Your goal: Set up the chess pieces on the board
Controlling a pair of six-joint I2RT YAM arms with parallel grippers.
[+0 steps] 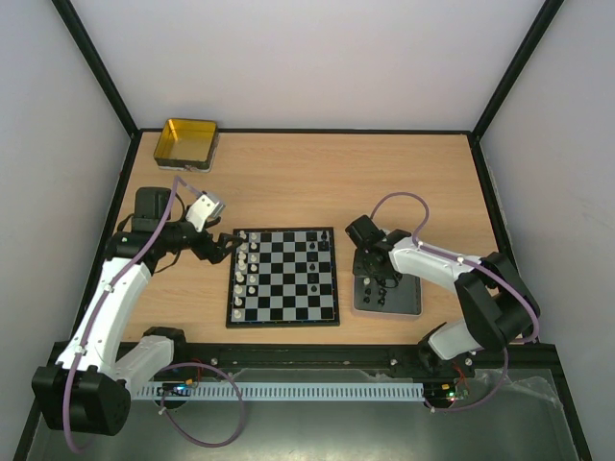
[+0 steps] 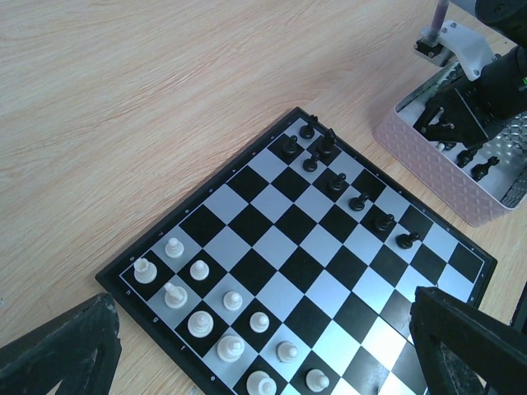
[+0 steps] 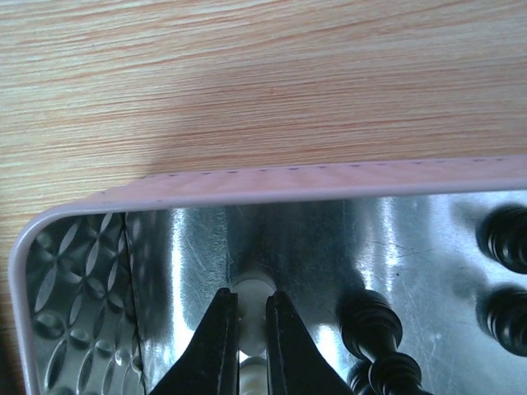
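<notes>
In the right wrist view my right gripper is shut on a white pawn [image 3: 254, 290], low inside the pink-rimmed bin [image 3: 272, 186]. Just below it, partly hidden by the fingers, shows another white piece [image 3: 254, 377]. A black piece [image 3: 375, 333] lies to the right of the fingers. The chessboard [image 2: 298, 270] carries white pieces [image 2: 231, 347] along one side and black pieces [image 2: 337, 183] along the other. My left gripper stands open over the board's left side, nothing between its fingers.
More black pieces [image 3: 507, 319] lie at the bin's right in the right wrist view. A yellow bin [image 1: 187, 142] sits at the back left of the table. Bare wood [image 1: 317, 178] stretches behind the board.
</notes>
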